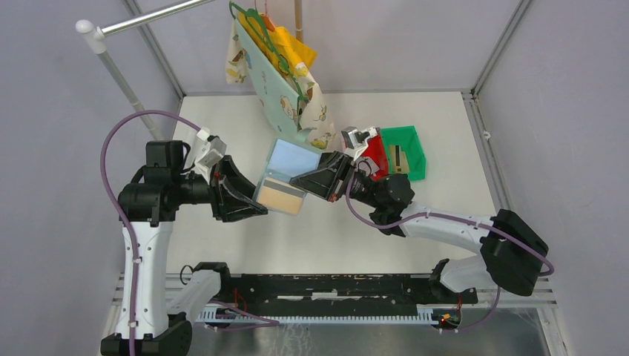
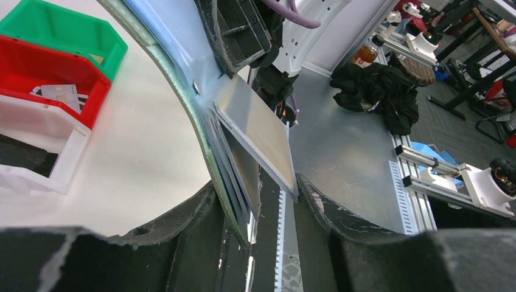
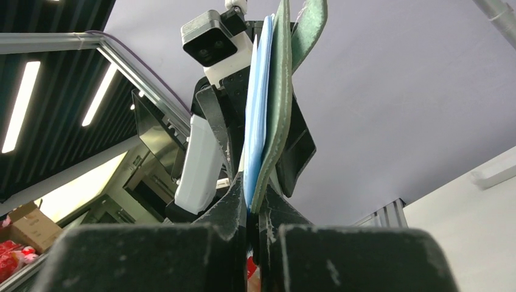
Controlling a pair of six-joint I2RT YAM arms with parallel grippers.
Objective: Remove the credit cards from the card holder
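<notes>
The card holder, green-edged with a pale blue pocket, hangs in the air with several cards showing at its lower part. My right gripper is shut on it, and in the right wrist view the holder rises edge-on from the fingertips. My left gripper stands part open at the holder's lower-left end. In the left wrist view, the lower ends of the cards hang between the tips of my left gripper, with one card angled away from the others.
Red and green bins stand at the back right, beside a white bin seen in the left wrist view. Clothes hang from a rail at the back. The table's front half is clear.
</notes>
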